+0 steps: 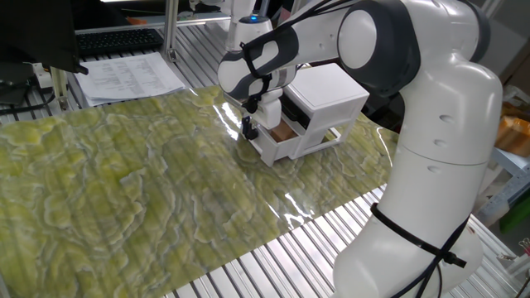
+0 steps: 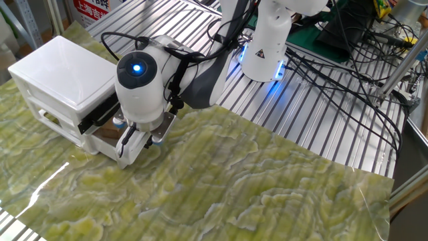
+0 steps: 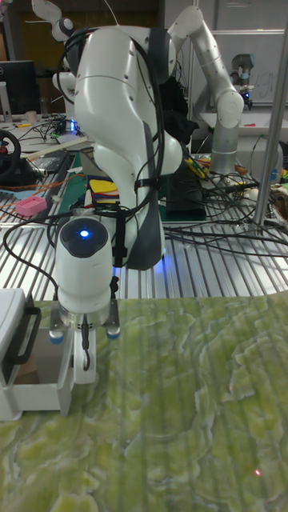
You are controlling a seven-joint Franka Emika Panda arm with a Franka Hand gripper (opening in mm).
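Observation:
A small white drawer cabinet (image 1: 325,95) stands on the green marbled sheet, its lower drawer (image 1: 282,151) pulled partly out. Inside that drawer lies something brown (image 1: 282,132), partly covered from sight by the arm in the second exterior view. My gripper (image 1: 249,129) points down at the drawer's front end, with a dark fingertip low on the outer side of the front panel. In the third exterior view the hand hangs right over the front panel (image 3: 84,369). Its own body and a cable hide the gap between the fingers, so whether the gripper is open or shut does not show.
The green sheet (image 2: 267,194) is bare away from the cabinet. Papers (image 1: 130,79) and a keyboard (image 1: 118,40) lie beyond its far edge. Loose black cables (image 2: 348,100) run over the slatted metal table near the robot base.

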